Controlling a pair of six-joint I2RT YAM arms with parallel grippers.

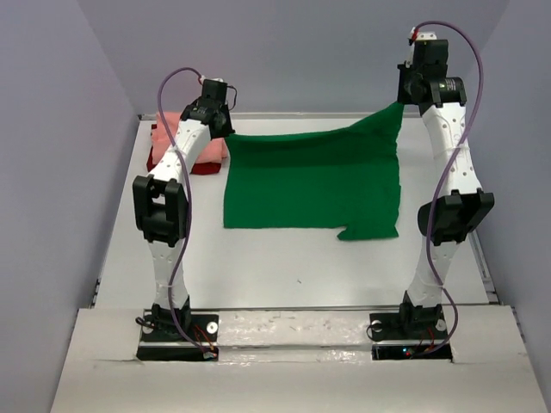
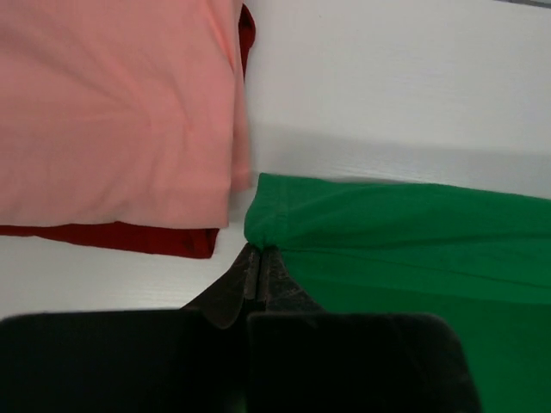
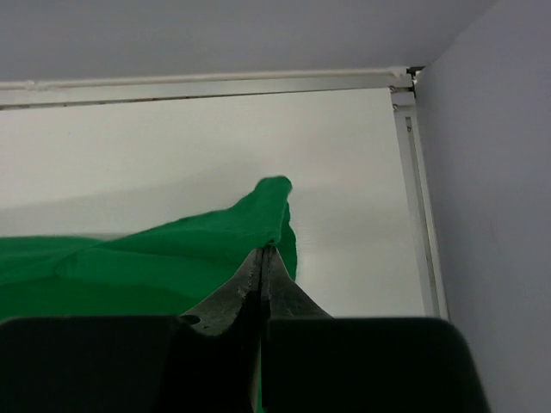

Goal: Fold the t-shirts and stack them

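Note:
The green T-shirt [image 1: 310, 185] lies spread on the white table, its top edge folded in a band and its right corner raised. My left gripper [image 1: 231, 132] is shut on the shirt's top-left corner [image 2: 267, 206], beside the folded pink shirt [image 2: 112, 103], which lies on a dark red one [image 2: 129, 241]. My right gripper [image 1: 403, 96] is shut on the green shirt's top-right corner [image 3: 267, 215], which rises toward the back of the table.
The white table [image 1: 301, 275] is bare in front of the green shirt and at its right. Grey walls [image 3: 491, 198] bound the table at the back and sides, with a rail [image 3: 172, 93] along its back edge.

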